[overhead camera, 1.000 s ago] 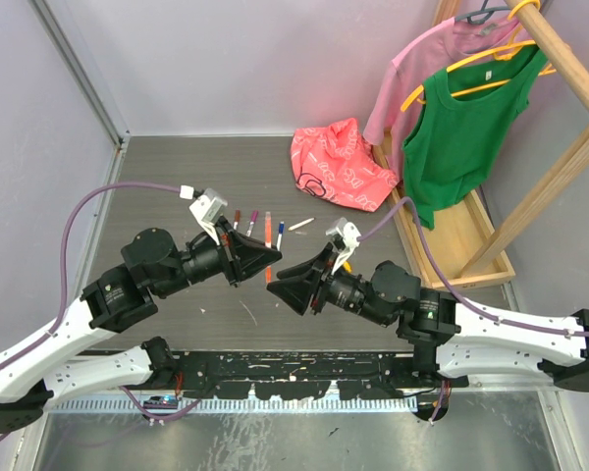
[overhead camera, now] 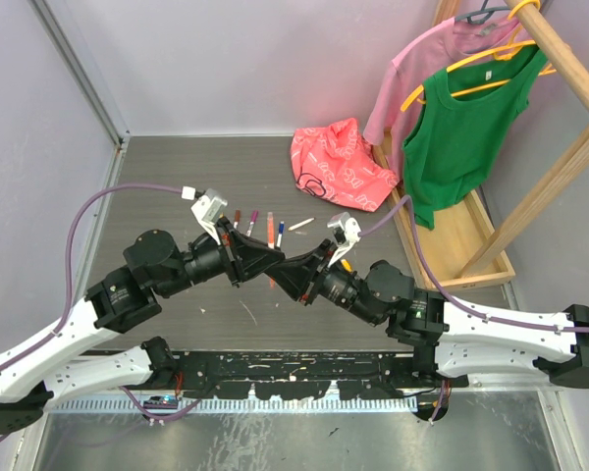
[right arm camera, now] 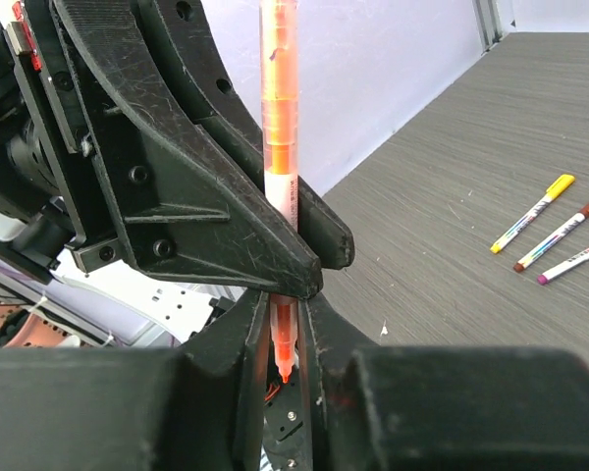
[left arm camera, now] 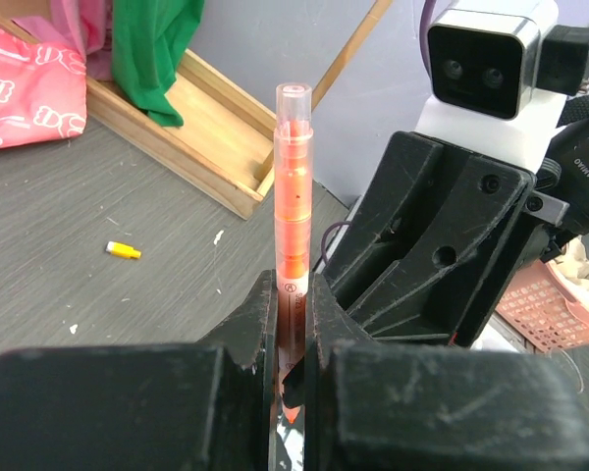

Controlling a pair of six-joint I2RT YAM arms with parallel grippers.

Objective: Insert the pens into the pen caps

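An upright orange pen [left arm camera: 293, 226] is held in my left gripper, which is shut on it; the pen's tip points down and a clear orange top rises above. My right gripper is at the same pen, its fingers close around the lower part near the tip; whether they grip it cannot be told. Yellow [right arm camera: 531, 212], brown [right arm camera: 562, 232] and purple [right arm camera: 572, 261] pens lie on the floor, with a small yellow cap [left arm camera: 123, 250] apart from them.
A pink bag [overhead camera: 339, 163] lies at the back, beside a wooden clothes rack [overhead camera: 496, 270] with hanging garments. The grey floor [overhead camera: 152, 186] around the loose pens is mostly clear.
My right gripper has moved left and up to meet my left gripper at the orange pen. The left arm has shifted only slightly.
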